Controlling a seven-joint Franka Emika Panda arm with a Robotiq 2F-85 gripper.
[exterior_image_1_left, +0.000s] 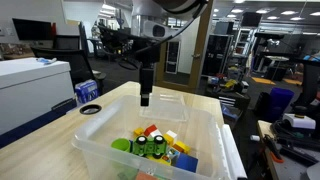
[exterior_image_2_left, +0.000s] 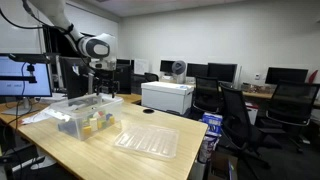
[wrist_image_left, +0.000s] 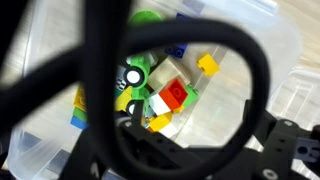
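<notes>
A clear plastic bin (exterior_image_1_left: 92, 128) on the table holds several coloured toy pieces. Among them are a green piece with round black-and-white parts (wrist_image_left: 136, 75), a red block (wrist_image_left: 174, 94), a small yellow block (wrist_image_left: 208, 65) and a blue piece (exterior_image_1_left: 185, 163). Above the bin hangs my gripper (exterior_image_1_left: 145, 98), pointing down and apart from the pieces. Its fingers stand wide apart at the lower left and right of the wrist view, with none of the pieces held. A thick black loop crosses the wrist view and hides part of the bin's contents.
A clear lid or shallow tray (exterior_image_2_left: 148, 140) lies beside the bin. Beside the table are a blue-and-white rectangular carton (exterior_image_1_left: 87, 91) and a white box (exterior_image_1_left: 35, 92). Much of the wooden tabletop (exterior_image_2_left: 190, 130) is bare. Office chairs (exterior_image_2_left: 240, 118) stand beyond it.
</notes>
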